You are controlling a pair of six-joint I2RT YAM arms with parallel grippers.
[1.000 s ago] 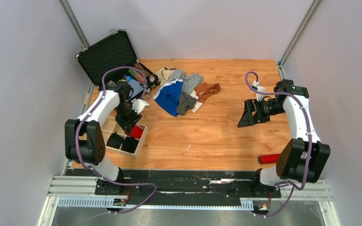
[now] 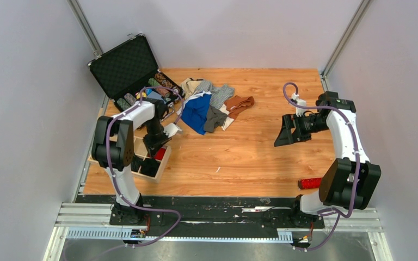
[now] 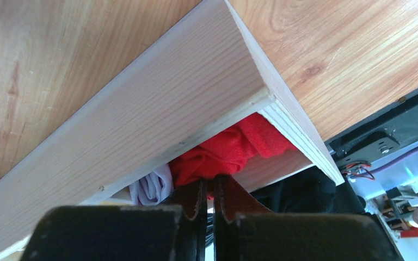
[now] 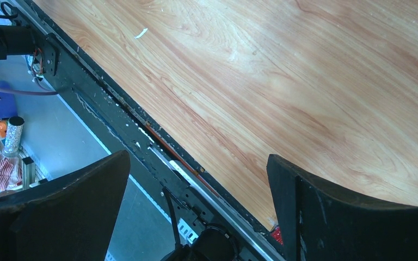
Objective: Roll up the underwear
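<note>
Bright red cloth (image 3: 234,149), apparently folded underwear, lies in a corner compartment of the wooden divided box (image 3: 141,103). My left gripper is shut, its tips down at the red cloth's near edge. A sliver of red shows between the fingertips, but whether they pinch it or it lies behind them is unclear. From the top, part of the red cloth (image 2: 161,154) shows beside the left fingers. My right gripper (image 2: 282,132) stands open over bare table, nothing between its fingers.
A loose clothes heap, blue cloth (image 2: 195,115) and brown cloth (image 2: 240,103) among it, lies at the back. The open suitcase (image 2: 121,65) stands back left. A red roll (image 2: 309,183) rests front right. The table's middle is largely free.
My left arm has swung to the right, its wrist shifting right over the box. The left fingers have closed at the red cloth. The right arm and the clothes heap stay still.
</note>
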